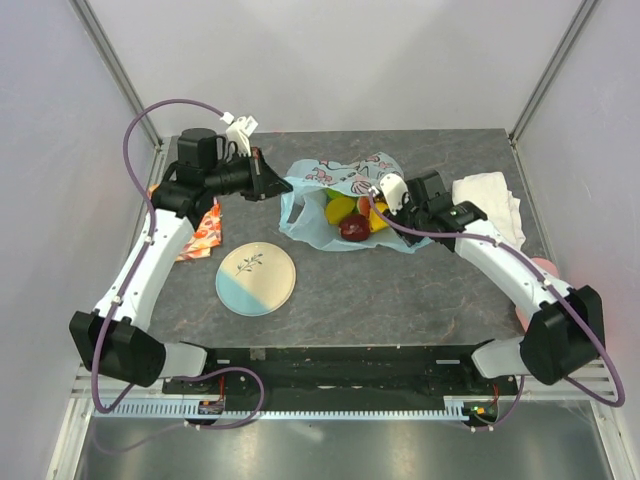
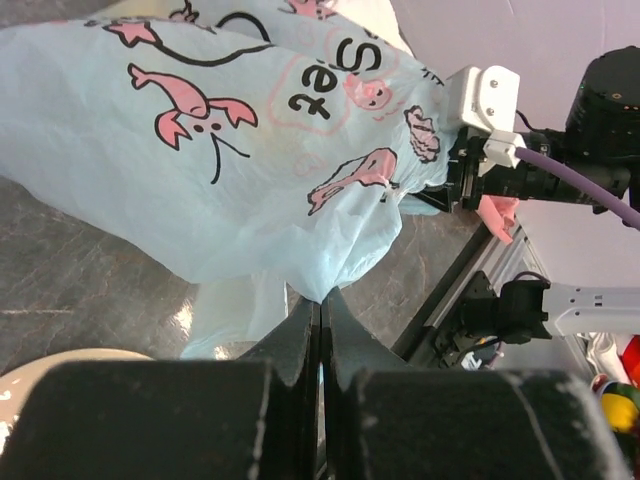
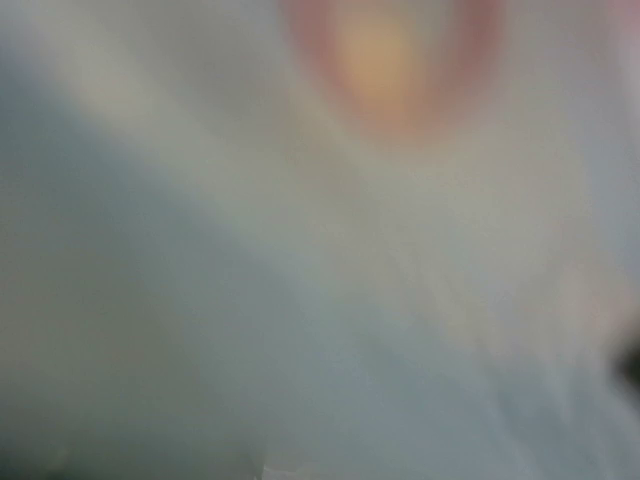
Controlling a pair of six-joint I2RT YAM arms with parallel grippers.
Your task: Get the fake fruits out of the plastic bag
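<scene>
A light-blue printed plastic bag (image 1: 310,225) lies open at the table's centre, showing a dark red fruit (image 1: 355,227), yellow-green fruit (image 1: 338,209) and yellow fruit (image 1: 381,214). My left gripper (image 1: 272,183) is at the bag's upper left; in the left wrist view its fingertips (image 2: 312,318) are shut at a gathered corner of the bag. My right gripper (image 1: 398,210) is at the bag's right side over the fruit, its fingers hidden; the right wrist view is blurred close against the bag.
A plate (image 1: 255,300) sits front left. An orange patterned cloth (image 1: 200,240) lies far left, white cloths (image 1: 485,200) at the right, a pink cloth (image 1: 540,268) behind the right arm. The front middle table is clear.
</scene>
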